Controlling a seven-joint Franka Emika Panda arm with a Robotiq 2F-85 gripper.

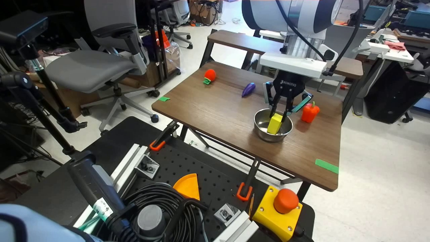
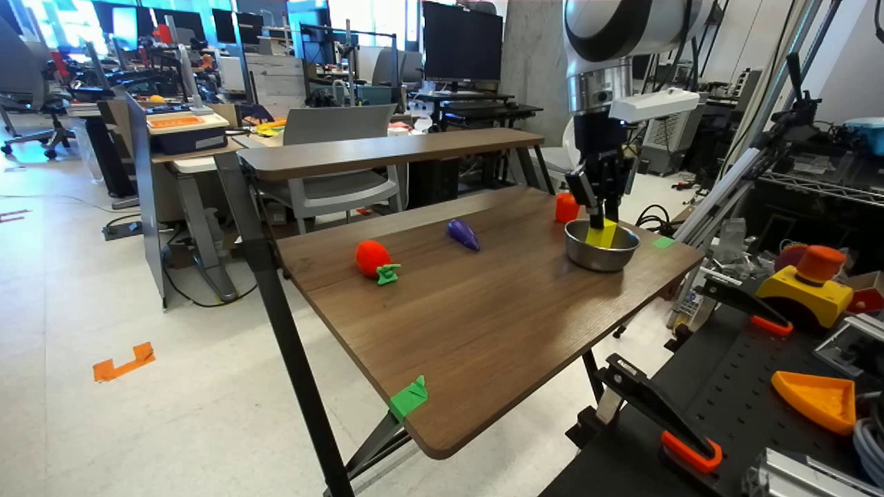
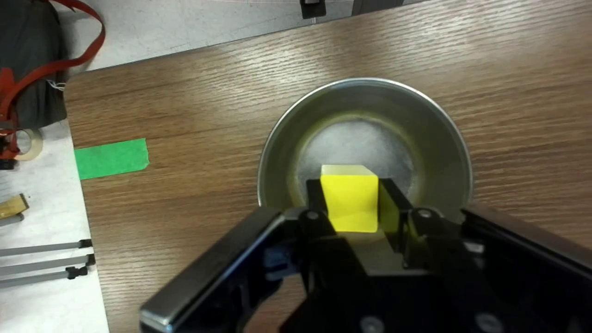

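A yellow block (image 3: 350,203) is pinched between the two black fingers of my gripper, which is shut on it. In exterior view 1 the block (image 1: 274,123) stands a little tilted inside the steel bowl (image 1: 260,128), its top near rim height. My gripper (image 1: 277,115) points down into the bowl from above. Exterior view 2 also shows the block (image 2: 601,235) within the bowl (image 2: 601,259). Whether its underside touches the bowl's floor cannot be told; the bowl wall and the fingers hide it.
An orange-red pepper (image 1: 310,112) stands close beside the bowl. Farther off lie a purple eggplant (image 1: 248,89) and a red tomato-like toy with green leaves (image 1: 209,76). The table's front left and front middle are clear. A yellow box with a red button (image 1: 286,201) sits on the black bench.
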